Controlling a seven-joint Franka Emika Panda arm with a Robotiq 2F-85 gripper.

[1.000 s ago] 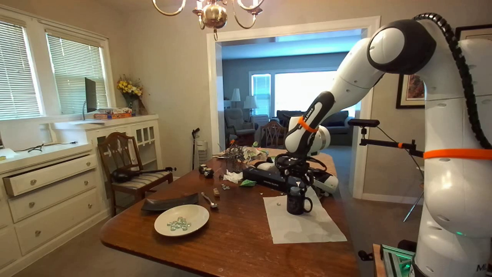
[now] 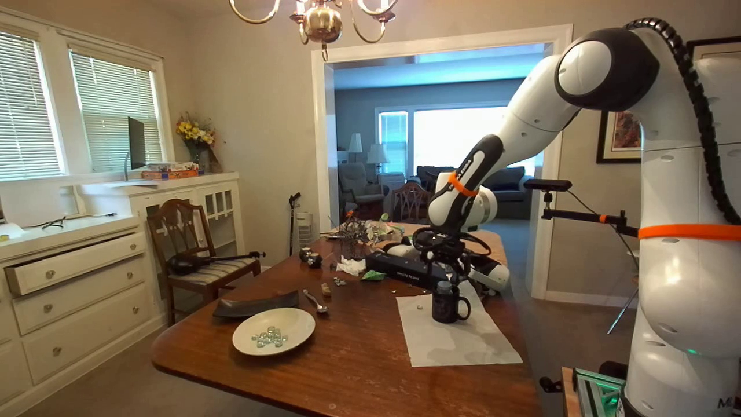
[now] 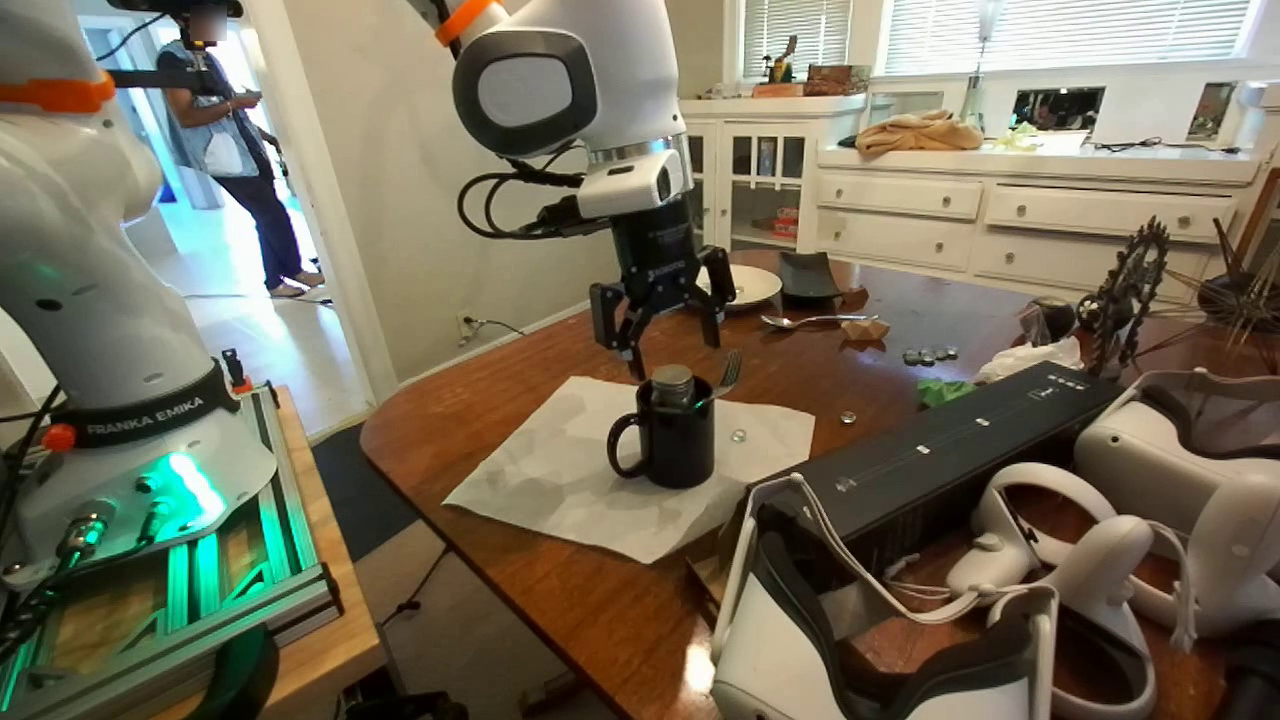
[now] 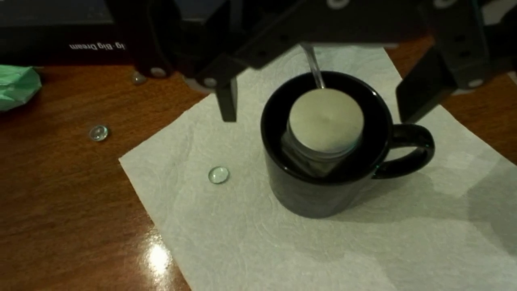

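A black mug (image 4: 310, 194) stands upright on a white paper sheet (image 4: 232, 233), its handle pointing right in the wrist view. Inside the mug is a small clear jar with a silver lid (image 4: 325, 120), and a fork (image 3: 728, 374) leans against the rim beside it. My gripper (image 3: 674, 343) hangs just above the mug, open, with nothing held. In the wrist view its two fingers (image 4: 226, 102) straddle the mug's opening, one to each side of the lid. The jar's lower part is hidden inside the mug.
A long black box (image 3: 948, 444) and white headsets (image 3: 882, 660) crowd the table beside the paper. One glass bead (image 4: 218, 175) lies on the paper. Across the table are a white plate (image 2: 295, 324) with beads, a dark tray (image 2: 255, 303) and a spoon (image 2: 314, 302).
My gripper has shifted slightly up and to the left in exterior view 1. Mug and jar look unmoved.
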